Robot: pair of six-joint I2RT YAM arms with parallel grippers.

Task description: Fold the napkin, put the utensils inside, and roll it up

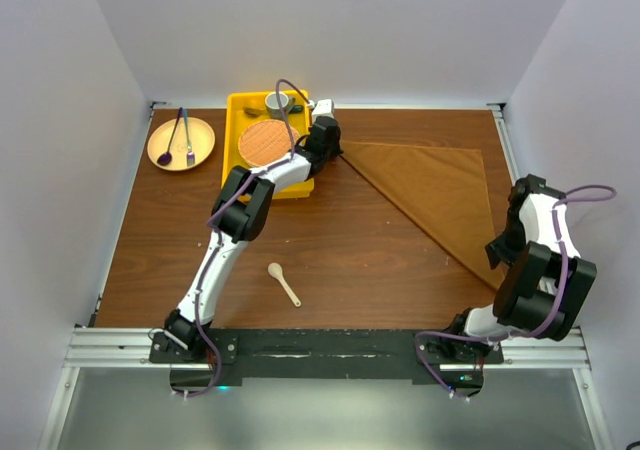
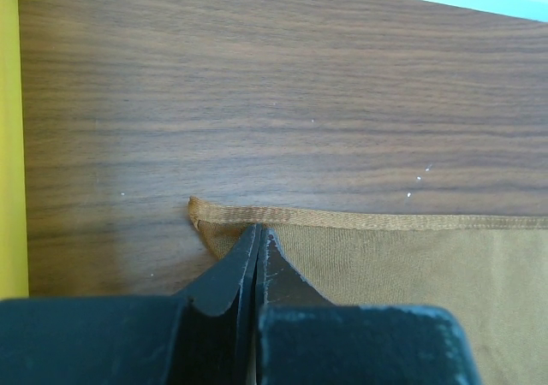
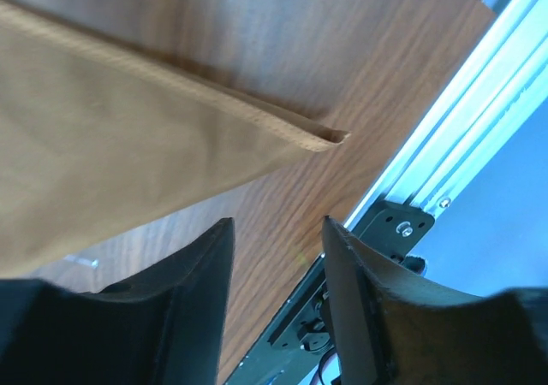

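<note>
The brown napkin (image 1: 430,185) lies folded into a triangle-like shape on the right half of the table. My left gripper is shut at the napkin's upper-left corner (image 2: 210,214); whether cloth is between the fingertips is hard to tell. My right gripper stands open at the table's right side, beside the napkin's near tip (image 3: 308,137). A plate (image 1: 160,130) at the back left holds a dark spoon (image 1: 165,157) and a fork (image 1: 189,145). A cream spoon (image 1: 283,282) lies at front centre.
A yellow bin (image 1: 233,170) with a round mat (image 1: 262,142) and a cup (image 1: 276,101) stands under the left arm. The metal table edge (image 3: 462,111) and side wall are close to the right gripper. The centre front is mostly clear.
</note>
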